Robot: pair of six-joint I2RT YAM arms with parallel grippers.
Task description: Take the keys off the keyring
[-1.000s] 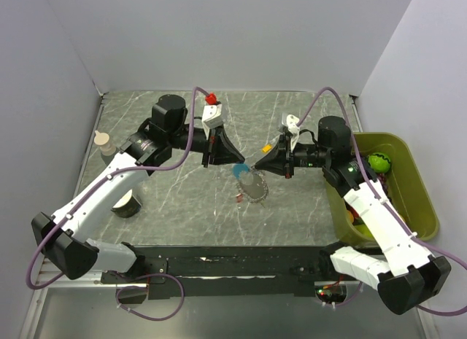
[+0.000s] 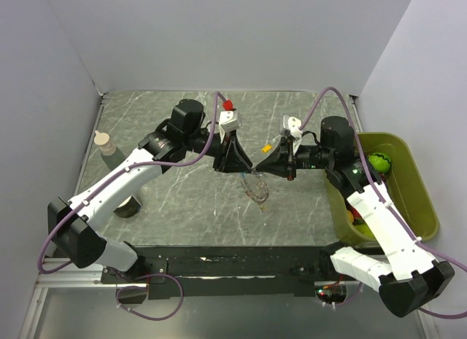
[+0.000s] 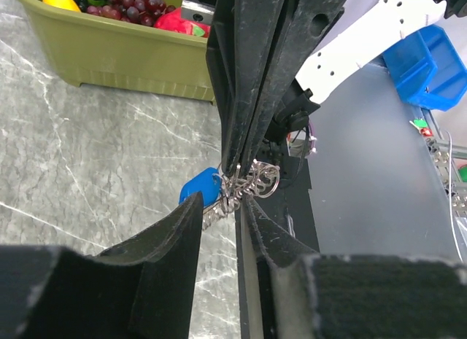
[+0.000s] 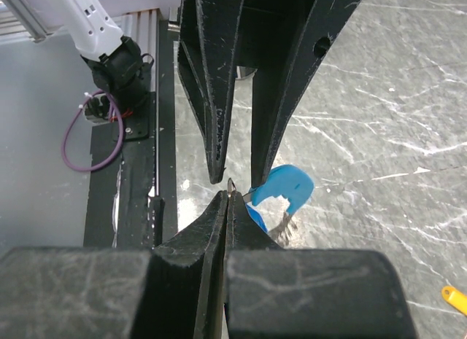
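Note:
The silver keyring with its chain and blue tag hangs at the tips of my right gripper, which is shut on it, as the right wrist view shows with the ring's metal at the fingertips. A light blue piece [image 4: 286, 184] dangles below. My left gripper is part open, its fingertips either side of the ring just beside the right gripper's tips; whether they touch it is unclear. In the top view both grippers meet above the middle of the table [image 2: 175, 208].
An olive bin [image 2: 416, 200] with toy fruit stands at the right. A bottle [image 2: 108, 151] and a can stand at the left. A yellow object [image 4: 454, 297] lies on the marble. The front middle of the table is clear.
My left gripper has moved right, up to the keyring at the right gripper's tips. The right arm has barely moved; the hanging cluster swings slightly.

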